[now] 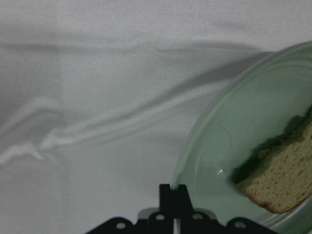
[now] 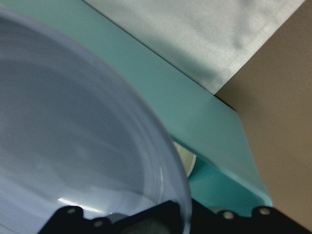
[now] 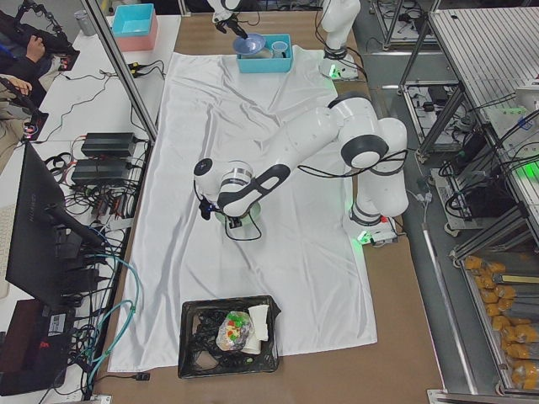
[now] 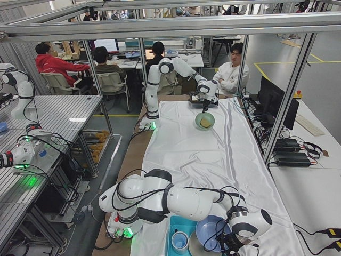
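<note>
My left gripper is shut on the rim of a green plate (image 1: 209,146) holding a slice of bread (image 1: 278,180); in the camera right view the plate (image 4: 200,122) is at the far part of the cloth. My right gripper has the rim of a blue bowl (image 2: 83,141) between its fingers, over a teal bin (image 2: 214,126). A pale dish (image 2: 185,158) is partly hidden under the bowl. In the camera right view a light cup (image 4: 180,241) stands in that bin.
A black crate (image 3: 274,337) with a bagged item and white cloths sits at the end of the white cloth (image 3: 312,278) nearest the camera left view. The middle of the cloth is clear. A monitor and cables line one side.
</note>
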